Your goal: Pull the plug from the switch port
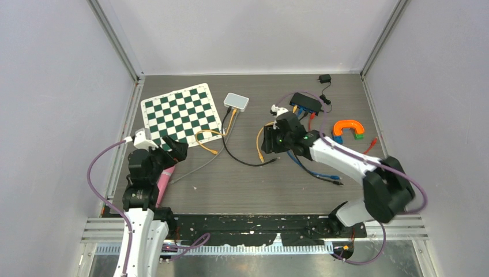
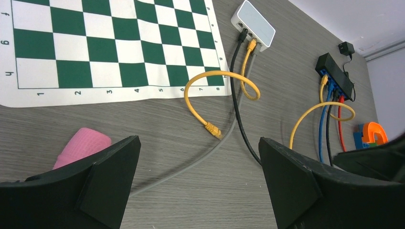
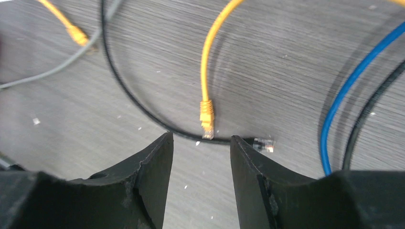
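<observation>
A white switch box (image 1: 236, 102) lies at the back middle, with black, yellow and grey cables plugged into its front, as the left wrist view shows. To the right is a black switch (image 2: 333, 75) holding yellow, blue, black and red plugs. My right gripper is open above the table, short of the black switch; below it a loose yellow plug (image 3: 207, 117) and a loose black plug (image 3: 258, 143) lie free, nothing between its fingers. At the left, my left gripper (image 1: 176, 149) stands open and empty near the chessboard's front edge.
The chessboard (image 1: 180, 114) covers the back left, with a pink roll (image 1: 165, 180) in front of it. An orange curved piece (image 1: 348, 124) sits right of the black switch. Loose cables cross the middle; the front centre is clear.
</observation>
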